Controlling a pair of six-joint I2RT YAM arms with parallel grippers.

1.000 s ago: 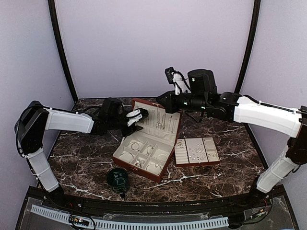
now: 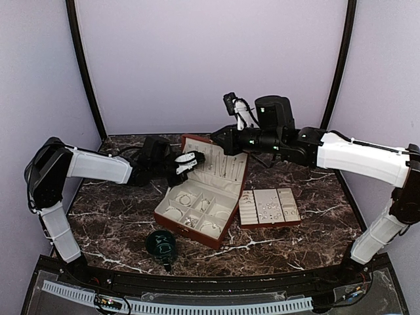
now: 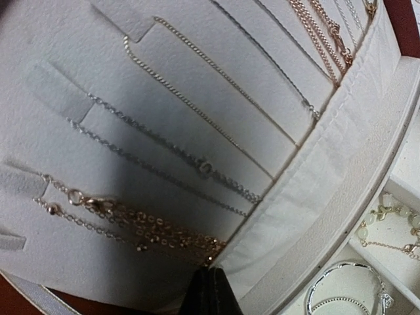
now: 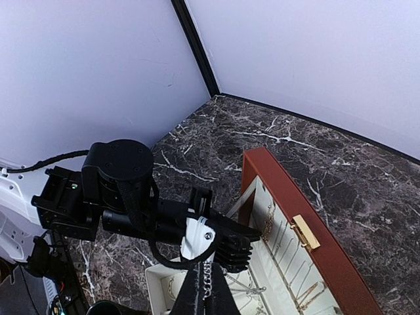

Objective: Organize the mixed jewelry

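Note:
An open jewelry box (image 2: pixel 164 218) has necklaces along its lid (image 3: pixel 98 52), their lower ends tucked into a fabric pocket (image 3: pixel 315 157), and bracelets in its compartments. My left gripper is shut at the pocket's edge, just below a rose-gold chain bundle (image 3: pixel 157 230); nothing clearly shows between its fingers. My right gripper is shut above the box, near the lid's top edge in the top view, with a silver chain held between its fingers.
A tray (image 2: pixel 269 223) of small pieces lies right of the box. A dark green cup (image 2: pixel 161 246) stands in front. Marble table (image 2: pixel 118 216) is bare on the left.
Both arms have shifted very slightly since a second ago, the left one downward, the right one leftward. The box and tray look unchanged.

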